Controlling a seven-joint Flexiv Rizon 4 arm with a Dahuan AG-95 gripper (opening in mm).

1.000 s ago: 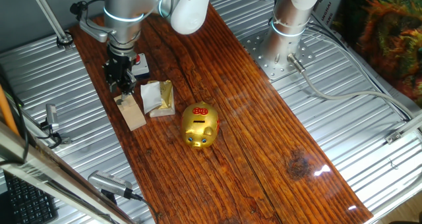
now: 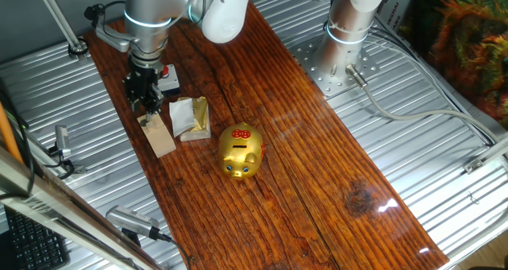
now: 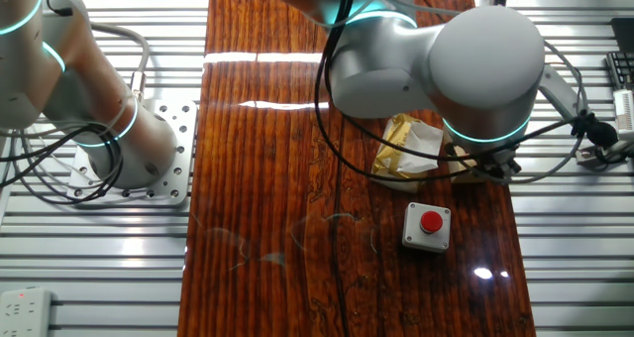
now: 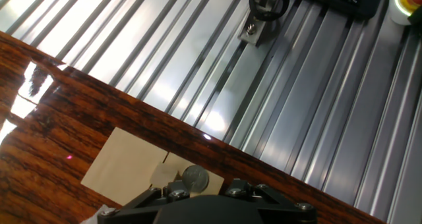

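Note:
A round silver coin (image 4: pixel 195 178) shows at the near end of a flat tan block (image 4: pixel 125 166) in the wrist view; whether it lies flat or stands tilted I cannot tell. My gripper is at the bottom of that view with its dark fingertips apart, the coin just beyond the gap and close to the left one. From exterior view 1, the gripper (image 2: pixel 146 109) hangs low over the upper end of the tan block (image 2: pixel 157 136). A golden piggy bank (image 2: pixel 240 151) with a dark slot on top stands mid-table.
Beside the tan block sits a gold and white packet (image 2: pixel 190 117). A grey box with a red button (image 3: pixel 427 226) is close to the gripper. The table's long edge runs just past the block. Bare wood (image 2: pixel 317 214) lies beyond the piggy bank.
Hardly anything differs; the arm has shifted very slightly at most. The block, packet and piggy bank are where they were.

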